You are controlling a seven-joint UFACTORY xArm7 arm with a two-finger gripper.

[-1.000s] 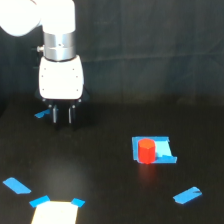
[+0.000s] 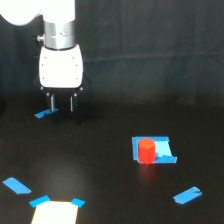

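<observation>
My gripper [image 2: 62,103] hangs at the upper left beneath the white arm. Its two dark fingers stand apart, with nothing visible between them. Well to the right and nearer the camera, a small red cylinder [image 2: 147,151] stands upright inside a square outlined in blue tape [image 2: 152,139]. A wide stretch of dark table separates the gripper from it.
Blue tape strips lie at the left [image 2: 16,185], at the right [image 2: 187,195] and behind the gripper. A bright pale patch [image 2: 55,213] with blue tape at its corners is cut off by the bottom edge. The table's middle is clear.
My gripper has risen. The red cylinder and the tape marks have not moved.
</observation>
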